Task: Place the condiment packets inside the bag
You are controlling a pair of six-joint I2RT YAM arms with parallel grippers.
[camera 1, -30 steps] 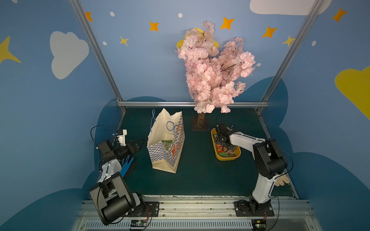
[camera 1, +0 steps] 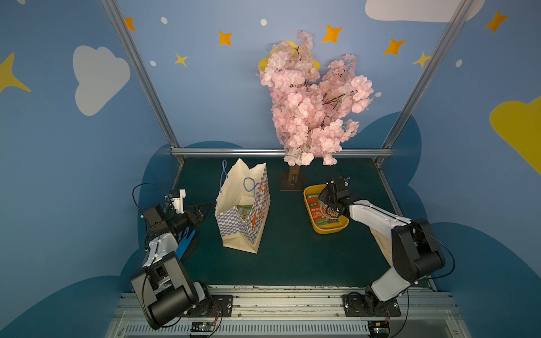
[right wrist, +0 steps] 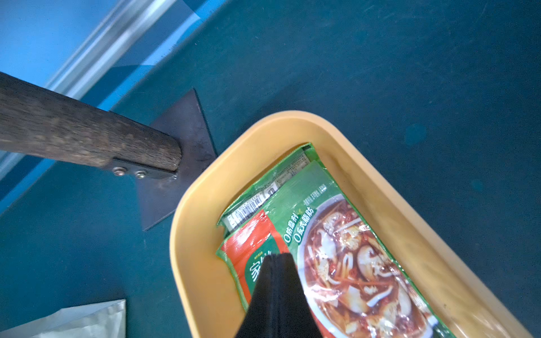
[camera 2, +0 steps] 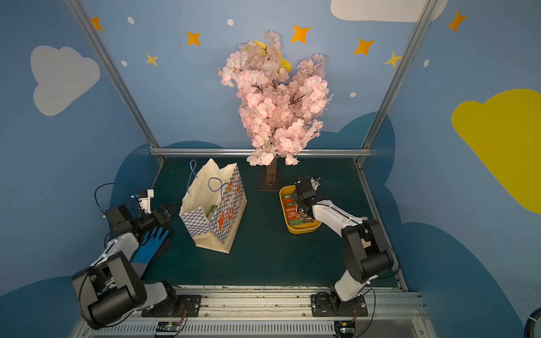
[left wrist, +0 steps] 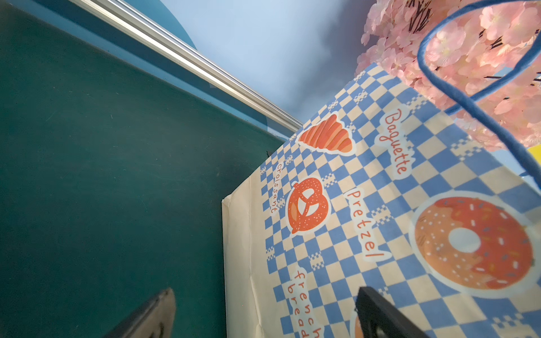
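Green and red condiment packets point(right wrist: 343, 253) lie flat and overlapping in the yellow tub point(right wrist: 388, 197). Above them in the right wrist view, my right gripper is shut with its tips together and nothing between them. The top packet spreads out beneath the fingers, outside their grip. The paper bag point(camera 1: 260, 217) stands upright and open at the top, blue-checked, with a green packet point(camera 1: 244, 211) visible inside. My left gripper is open and empty close to the bag's left side.
A blossom tree on a dark metal base point(camera 1: 292, 179) stands behind the tub. The bag's blue cord handle point(left wrist: 479, 107) rises above its rim. A blue glove point(camera 2: 147, 248) lies below the left arm. Bare table lies between bag and tub.
My right gripper has gone from open to shut and risen away from the packets. Its fingers grabbed at a condiment packet in the yellow tub but missed it. The tub has shifted slightly left. The left arm and the bag look the same.
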